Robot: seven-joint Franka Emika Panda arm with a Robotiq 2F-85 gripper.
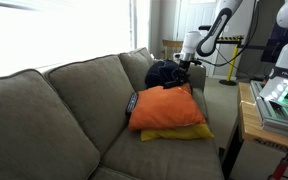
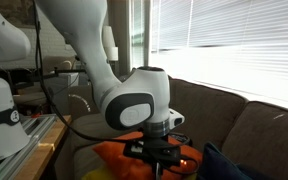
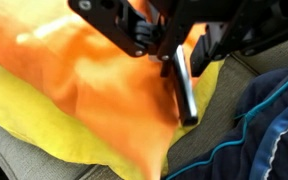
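Note:
An orange pillow (image 1: 168, 108) lies on the couch, partly over a yellow pillow (image 1: 177, 132). My gripper is down at one corner of the orange pillow. A slim black remote (image 3: 188, 104) shows against the cloth, between my gripper's fingers. In exterior view 2 the gripper (image 2: 158, 158) reaches down onto the orange cloth, its tips hard to make out. Dark blue cloth (image 3: 276, 125) with a lighter blue edge lies close beside the gripper.
The grey couch (image 1: 69, 120) runs along the window side, with bare seat in front of the yellow pillow. A small dark object (image 1: 132, 103) rests at the orange pillow's left edge. A wooden table (image 1: 251, 125) stands to the right.

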